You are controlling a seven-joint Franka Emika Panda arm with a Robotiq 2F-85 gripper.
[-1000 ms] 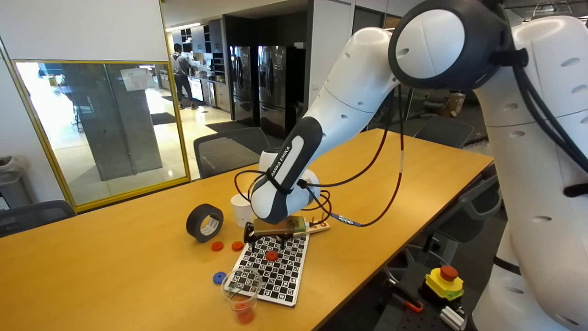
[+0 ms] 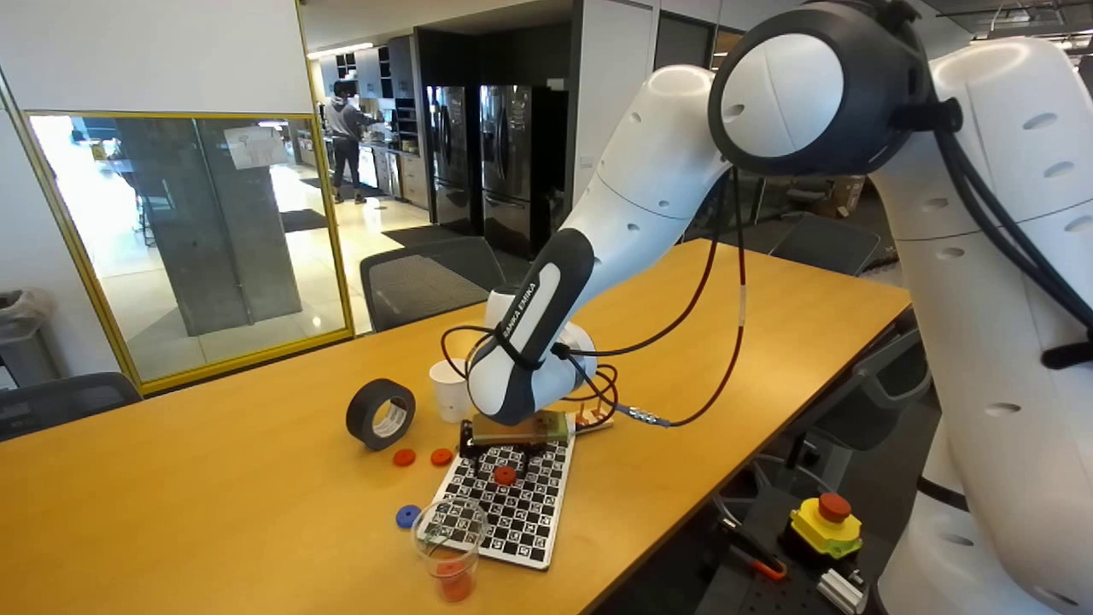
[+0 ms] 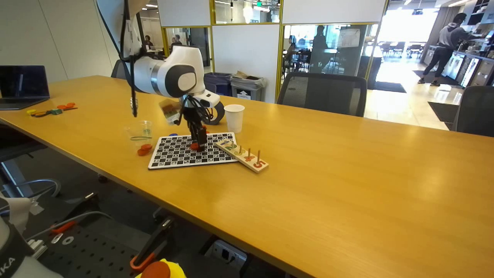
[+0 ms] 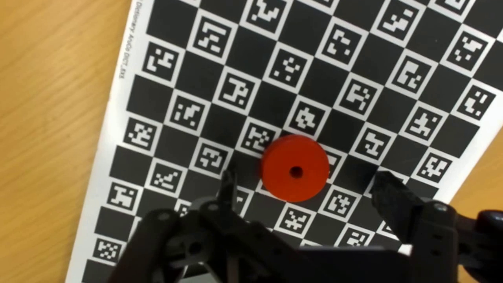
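A red disc (image 4: pixel 295 168) with a small centre hole lies flat on the black-and-white marker board (image 4: pixel 179 68). In the wrist view my gripper is open, one finger on each side of the disc with clear gaps between. From the first exterior view, the gripper (image 2: pixel 501 470) is low over the board, close to the red disc (image 2: pixel 505 476). The second exterior view shows the fingers (image 3: pixel 202 137) partly covering the disc (image 3: pixel 194 146).
A clear cup (image 2: pixel 451 543) with red discs inside stands at the board's near corner. Around the board are a blue disc (image 2: pixel 407 517), two red discs (image 2: pixel 404 457), black tape (image 2: pixel 380 414), a white cup (image 2: pixel 448 389) and a wooden peg board (image 3: pixel 243 156). The table's right side (image 3: pixel 370 185) is clear.
My arm has come down slightly, bringing the gripper lower over the board and nearer to the red disc. The disc and the objects around it have stayed in place.
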